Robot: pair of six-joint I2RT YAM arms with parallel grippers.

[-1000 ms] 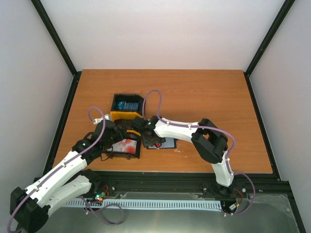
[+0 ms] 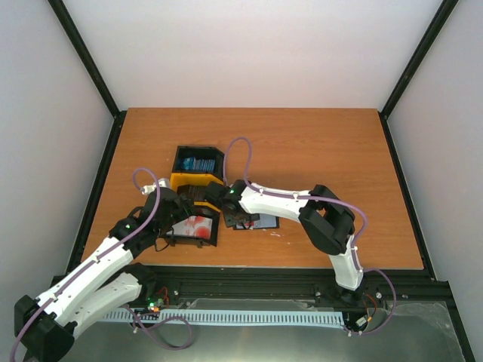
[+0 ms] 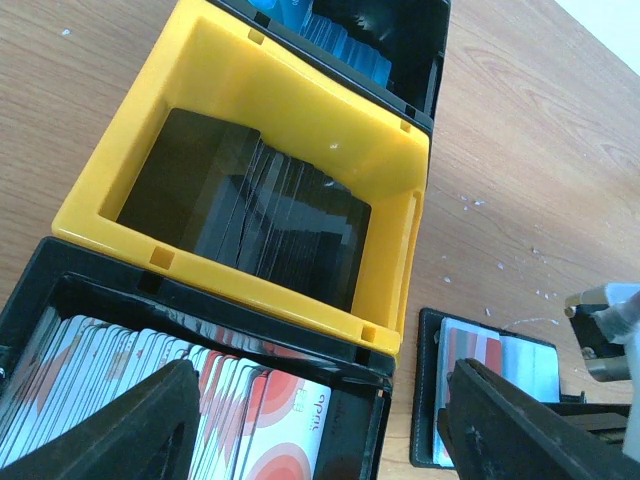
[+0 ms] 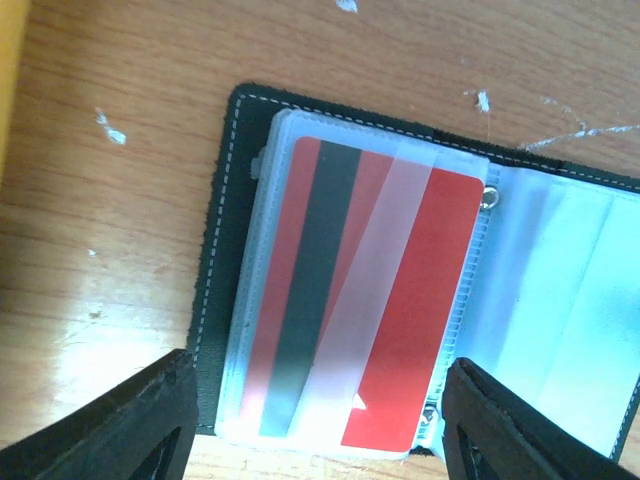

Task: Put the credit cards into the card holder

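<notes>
The black card holder [image 4: 214,255] lies unfolded on the table, its clear sleeves [image 4: 548,270] spread to the right. A red card with a dark stripe [image 4: 415,310] sits in the sleeve on its left half, lying flat. Just above that card, my right gripper has its fingers apart, one on each side of the sleeve, with no card gripped between them. My left gripper is open and empty over the front black box, where many white and red cards [image 3: 290,425] stand in a row.
Behind the front box stand a yellow box [image 3: 240,165] of dark cards and a black box [image 3: 415,50] holding blue cards. These boxes lie close to the holder's left. Bare table [image 2: 324,151] extends at the back and right.
In the top view the holder has slid slightly to the right under my right gripper. The right arm has shifted a little, and the left arm has barely moved.
</notes>
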